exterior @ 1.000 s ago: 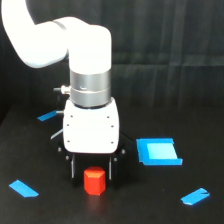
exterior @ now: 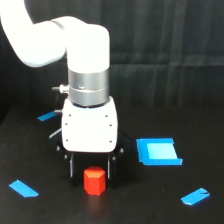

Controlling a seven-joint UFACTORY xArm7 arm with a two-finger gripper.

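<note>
A small red block point(exterior: 95, 181) rests on the black table in the lower middle of the camera view. Right above and behind it in the picture is my gripper point(exterior: 91, 167), pointing down from the white arm. Its dark fingers stand wide apart, one to each side of the block's upper part, so the gripper is open. I see no finger touching the block. How far the fingertips are from the block in depth, I cannot tell.
To the right lies a pale square point(exterior: 161, 151) edged with blue tape. Strips of blue tape mark the table at the front left point(exterior: 23, 188), front right point(exterior: 195, 196) and back left. A dark curtain hangs behind. The table around the block looks clear.
The gripper has shifted very slightly to the left. The red block stays where it was, and the fingers remain apart.
</note>
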